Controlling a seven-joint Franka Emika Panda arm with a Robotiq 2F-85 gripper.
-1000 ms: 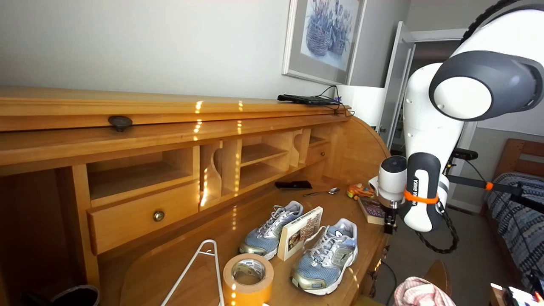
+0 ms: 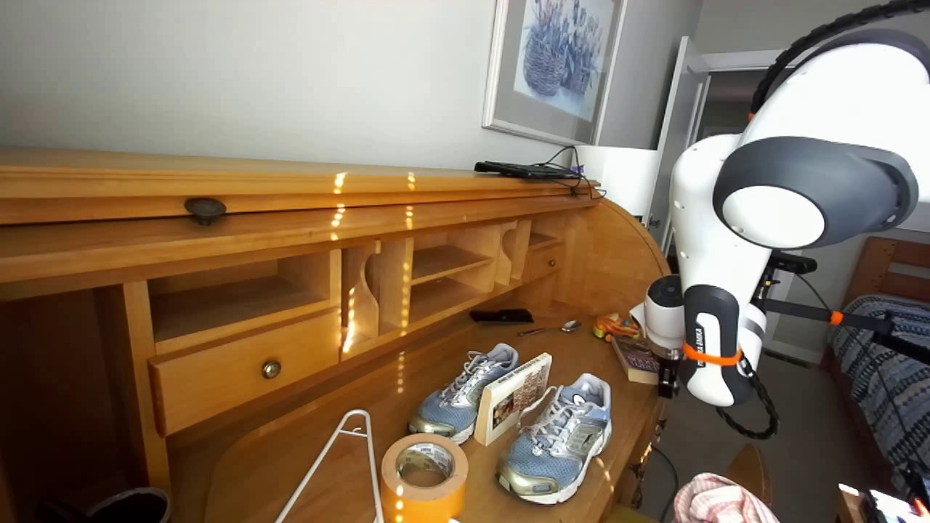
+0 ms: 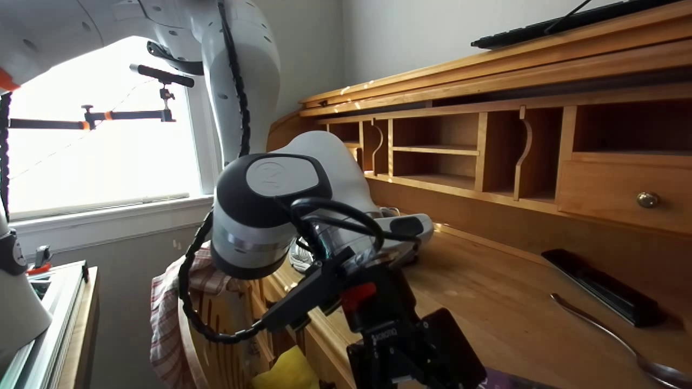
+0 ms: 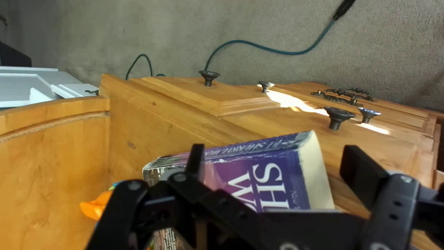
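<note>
At the desk's far right end lies a thick paperback book (image 2: 637, 359), its purple cover (image 4: 266, 183) facing me in the wrist view. My gripper is open over the book's edge near the desk front, with one finger (image 4: 194, 162) in front of the cover and the other finger (image 4: 361, 177) beyond the pale page edge. Whether either finger touches the book I cannot tell. In the second exterior view the gripper (image 3: 421, 376) hangs low at the bottom, its fingertips cut off by the frame.
An orange toy (image 2: 615, 327) sits against the book's far side. A spoon (image 2: 551, 328) and a black case-like object (image 2: 501, 315) lie farther back. Grey shoes (image 2: 558, 440), a small book standing on edge, orange tape (image 2: 424, 479) and a white hanger (image 2: 336, 462) occupy the desk's near half.
The arm's elbow and forearm have shifted left and the wrist has tilted slightly in exterior view 1. The book and the other desk items look unmoved.
</note>
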